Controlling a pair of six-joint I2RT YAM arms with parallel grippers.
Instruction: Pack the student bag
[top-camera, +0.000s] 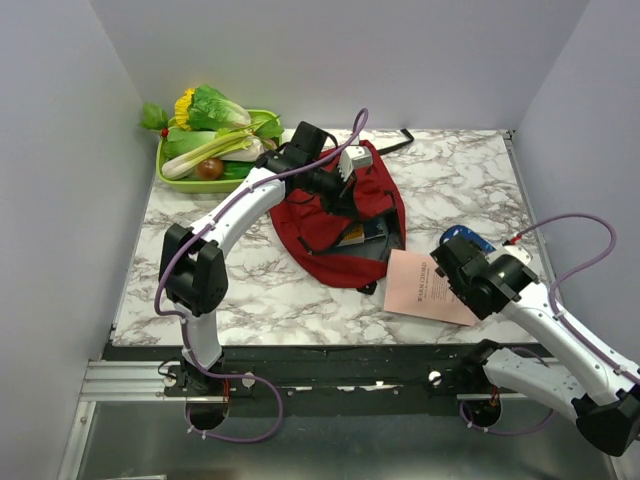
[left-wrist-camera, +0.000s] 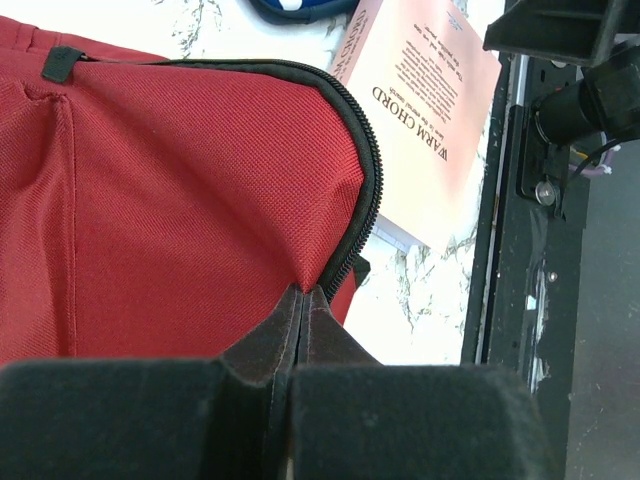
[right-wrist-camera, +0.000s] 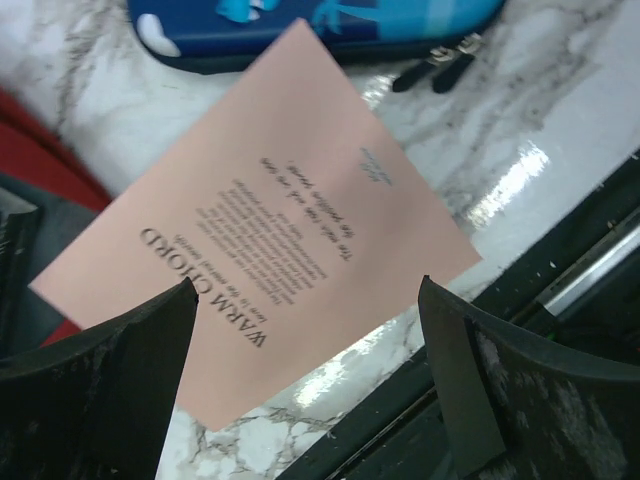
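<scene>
The red bag (top-camera: 300, 245) lies on the marble table, its dark opening facing front right. My left gripper is shut on the edge of its flap, beside the zipper. Inside the opening a yellowish item (top-camera: 352, 236) shows, partly covered. To the right of the bag, a pink book (top-camera: 415, 290) with "WARM CHORD" printed on it lies flat, outside the opening. Above that book my right gripper stands open, nothing between its fingers. Just behind the book is a blue pencil case (right-wrist-camera: 330, 30), partly hidden by the right arm in the top view.
A green basket (top-camera: 190, 187) of vegetables stands at the back left. Bare marble (top-camera: 250, 310) extends in front of the bag and at the back right. A dark rail (top-camera: 330, 360) runs along the table's front edge.
</scene>
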